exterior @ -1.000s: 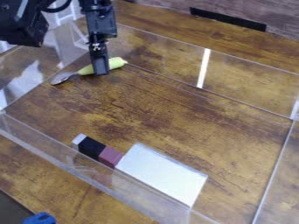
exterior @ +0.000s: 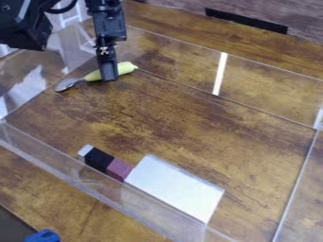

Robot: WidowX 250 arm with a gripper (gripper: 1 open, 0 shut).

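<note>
My gripper [exterior: 109, 72] hangs down at the upper left of the camera view, fingers shut, over a pale yellow-green object [exterior: 125, 68] lying on the wooden floor of a clear-walled enclosure. A thin metal utensil [exterior: 68, 83], like a spoon, lies just left of the fingertips. Whether the fingertips touch either object I cannot tell, and the black gripper hides part of them.
A white block [exterior: 175, 186] with a dark and maroon piece [exterior: 106, 163] at its left lies by the front wall. A blue object [exterior: 43, 235] sits at the bottom left corner. The middle and right of the wooden floor [exterior: 214, 123] are clear.
</note>
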